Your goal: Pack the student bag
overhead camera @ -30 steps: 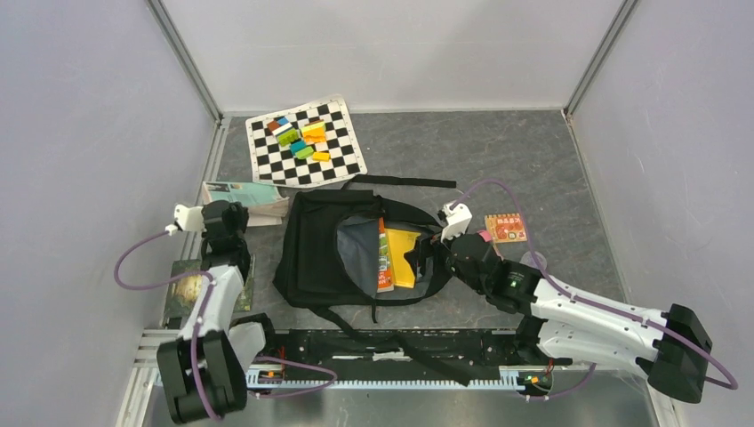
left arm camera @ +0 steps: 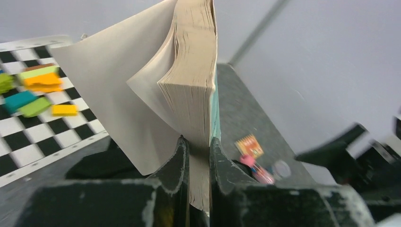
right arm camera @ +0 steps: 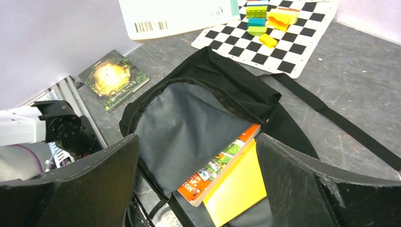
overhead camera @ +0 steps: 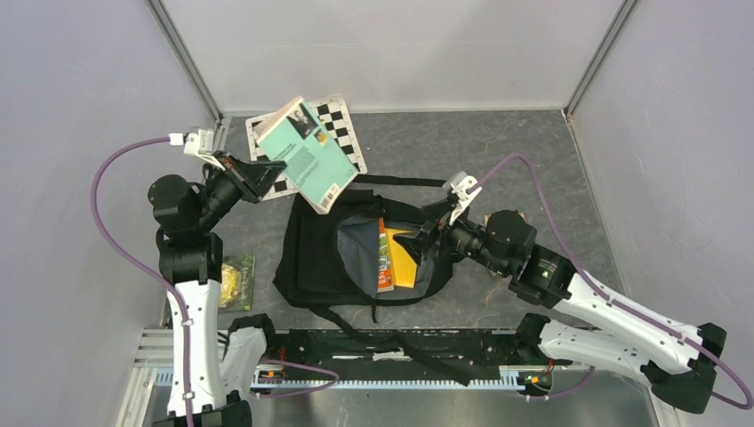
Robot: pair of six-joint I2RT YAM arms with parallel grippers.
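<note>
A paperback with a pale teal cover (overhead camera: 307, 156) hangs in the air, held at its lower left by my left gripper (overhead camera: 272, 171); in the left wrist view its pages fan out to the left above the fingers. The black bag (overhead camera: 307, 253) lies open below, with an orange comic book (right arm camera: 193, 188) and a yellow book (right arm camera: 234, 187) inside. My right gripper is open over the bag, nothing between its fingers.
A checkerboard (right arm camera: 307, 38) with foam blocks lies behind the bag. A dark green book (right arm camera: 113, 78) lies on the left. A small orange card (left arm camera: 249, 145), a pink object and a clear round item sit on the right, near the wall.
My left gripper has lifted the teal book from the left floor, upward and rightward over the checkerboard's edge. The right arm has risen slightly and moved toward the right.
</note>
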